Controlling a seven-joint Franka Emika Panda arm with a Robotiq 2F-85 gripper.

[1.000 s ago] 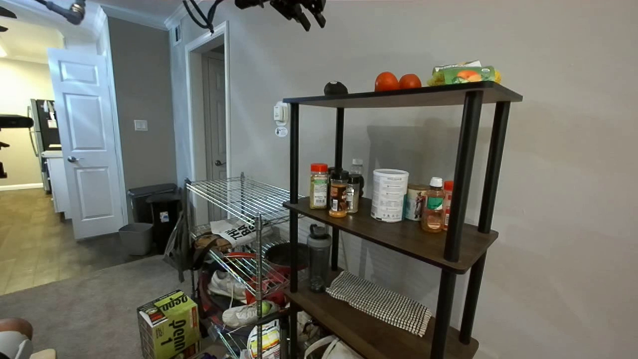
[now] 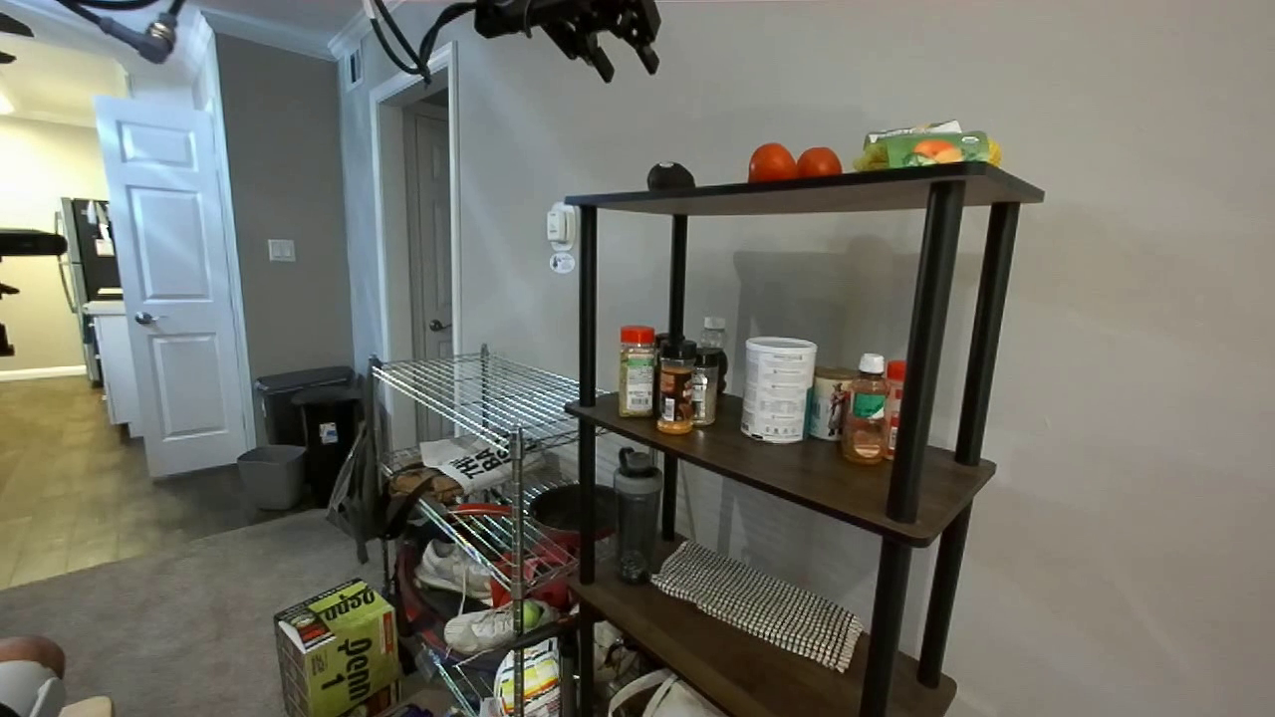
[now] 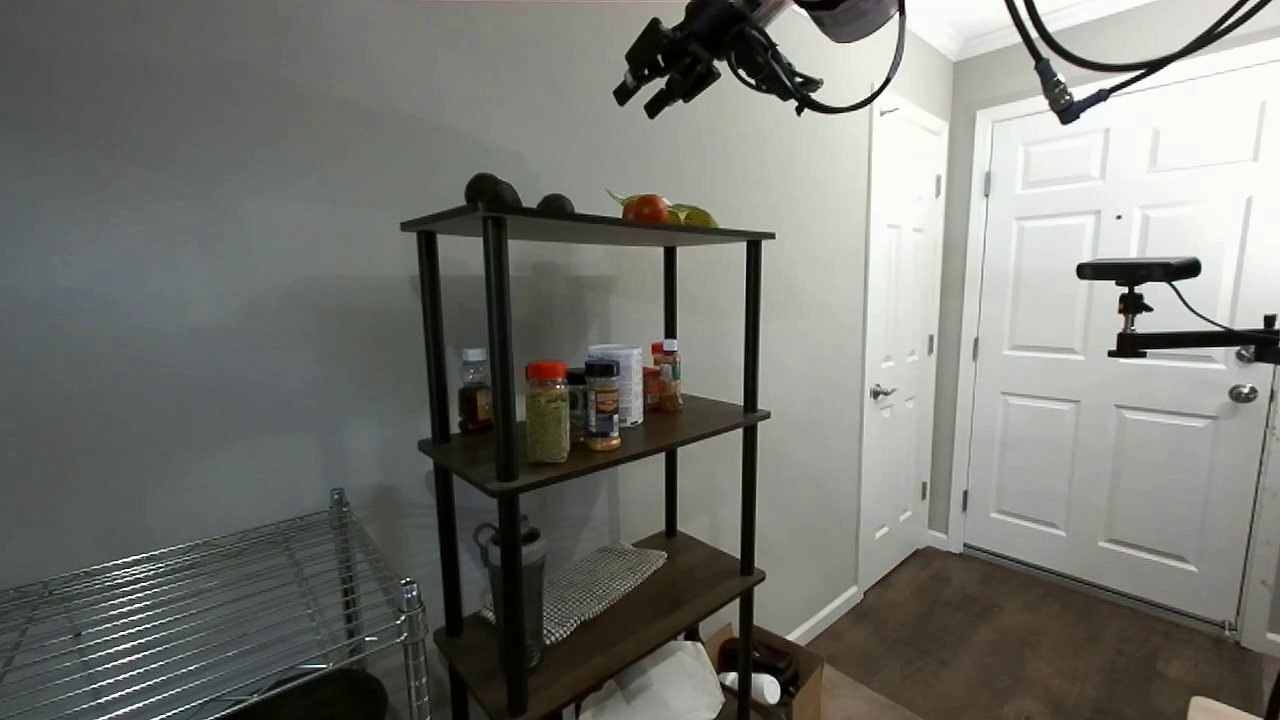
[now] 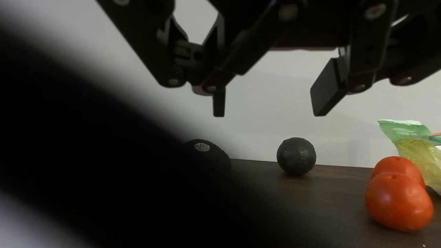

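My gripper is open and empty, its two fingers spread well apart. In exterior view 1 the gripper [image 2: 630, 70] hangs high above the shelf unit, near its left end; exterior view 2 also has the gripper [image 3: 636, 104] above the top shelf. Below in the wrist view, a dark avocado [image 4: 296, 156] stands on the dark brown top shelf [image 4: 330, 186]. Another avocado [image 4: 204, 151] with a sticker sits to the left, partly covered by a blurred black shape. Two red tomatoes [image 4: 399, 201] lie at the right, with a bag [image 4: 417, 144] of yellow produce behind them.
The middle shelf [image 2: 717, 454] carries spice jars, bottles and a white canister [image 2: 779, 388]. On the lower shelf are a grey bottle [image 2: 638, 514] and a checked cloth [image 2: 759, 603]. A wire rack [image 2: 478, 388] stands to the left. Bare wall backs the unit.
In exterior view 1 my gripper has come slightly lower and opened a little wider, and its cable has shifted with it. The shelf items have not moved.
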